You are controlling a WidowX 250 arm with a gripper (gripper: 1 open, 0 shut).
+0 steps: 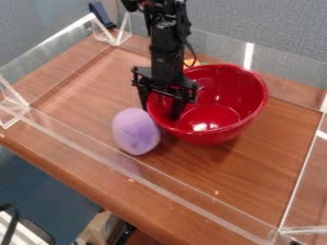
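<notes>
A large red bowl sits on the wooden table right of centre. My black gripper reaches down over the bowl's left side, its fingers at or just inside the rim; whether they close on the rim is unclear. A purple egg-shaped object lies just left of and in front of the bowl. Something small and orange shows behind the arm at the bowl's back.
Clear plastic walls border the wooden table. The left part and the front right of the tabletop are bare. A grey wall stands behind.
</notes>
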